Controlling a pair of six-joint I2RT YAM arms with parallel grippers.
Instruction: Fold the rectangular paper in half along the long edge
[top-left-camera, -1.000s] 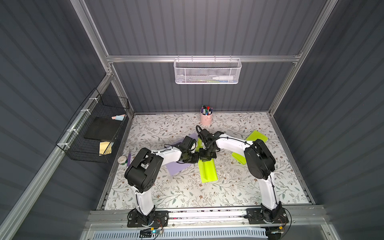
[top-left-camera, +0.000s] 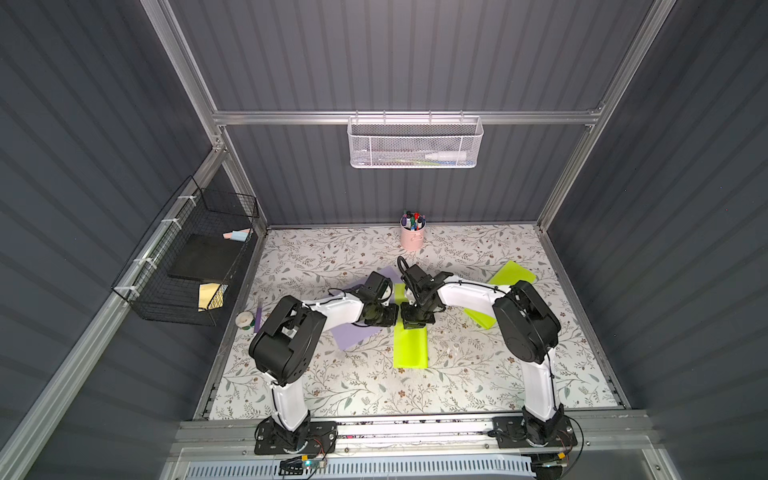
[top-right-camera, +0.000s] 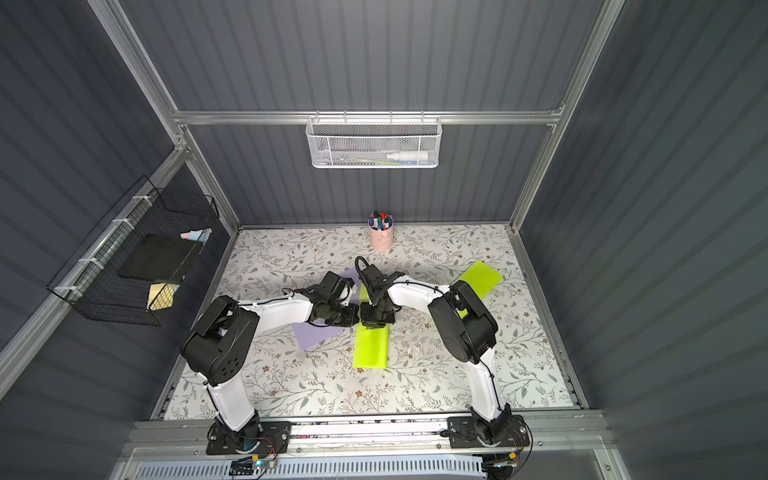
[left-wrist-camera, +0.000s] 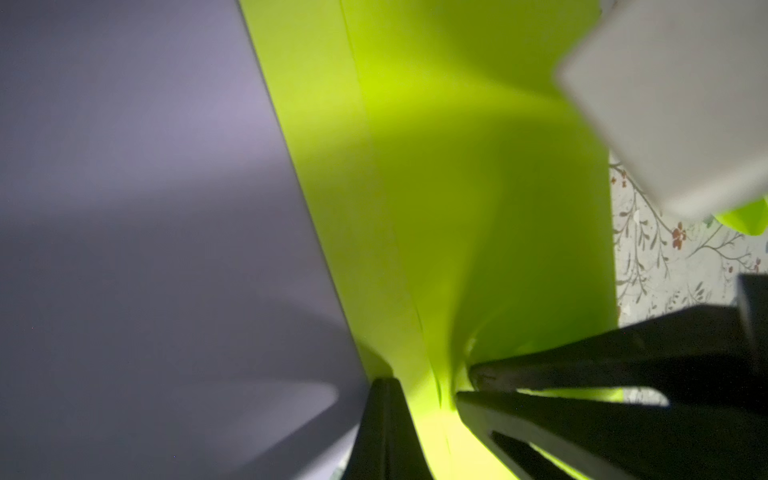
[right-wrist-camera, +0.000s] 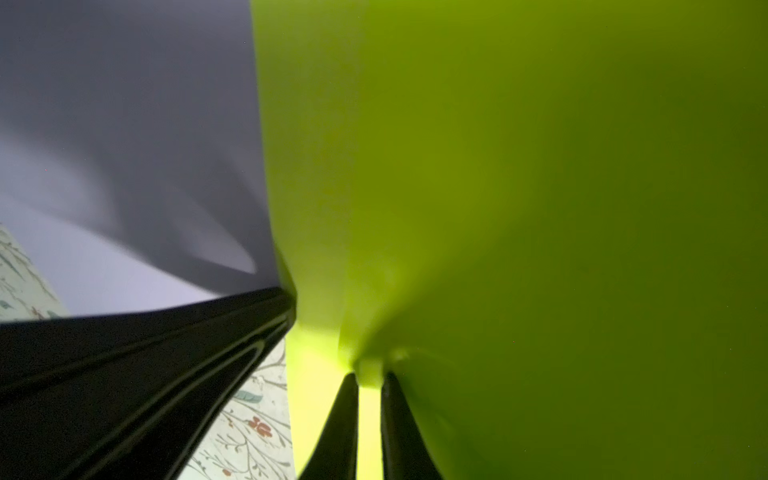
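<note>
A yellow-green paper (top-left-camera: 410, 352) lies lengthwise at the table's middle beside a purple sheet (top-left-camera: 352, 336); in both wrist views a paler strip runs along its left side, next to the purple sheet. My left gripper is shut, its tips down at that left edge, with nothing seen held between them. My right gripper is part open, its fingertips pressed on the paper near the strip's inner line, a little yellow-green showing between them. The two grippers are close together, covering the paper's upper middle in the top views.
A second yellow-green sheet (top-left-camera: 512, 272) lies at the right. A pink pen cup (top-left-camera: 413, 237) stands at the back. A black wire basket (top-left-camera: 160, 296) hangs on the left wall. The front corners of the table are clear.
My right gripper has moved slightly toward the front and right. The paper's near end has shifted left and forward and lies straighter. The left arm has not visibly moved.
</note>
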